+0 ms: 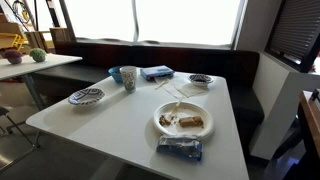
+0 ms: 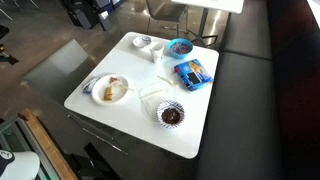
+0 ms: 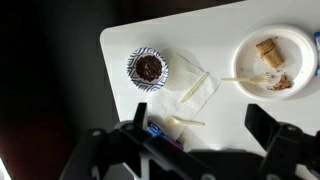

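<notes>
My gripper is open above the white table [image 3: 225, 125], with nothing between its fingers; the exterior views do not clearly show it. A white plate [image 3: 243, 58] holds a brown bar-like piece of food [image 3: 268, 53], crumbly bits and a pale fork. Left of it in the wrist view, a patterned bowl [image 3: 149, 69] contains something dark. Pale utensils [image 3: 194, 87] lie on napkins [image 3: 201, 104] between bowl and plate. Part of the blue bag [image 3: 156, 129] shows beside the left finger, the rest hidden. Beside the plate lies a blue packet [image 1: 179, 147].
Farther along the table stand a white cup [image 2: 157, 55], a blue bowl [image 2: 181, 48] and another patterned bowl [image 1: 86, 96]. The blue bag [image 2: 193, 74] lies near the long dark bench [image 2: 245, 90]. Tabletop with a blue packet, napkins and utensils on it surrounds the plate.
</notes>
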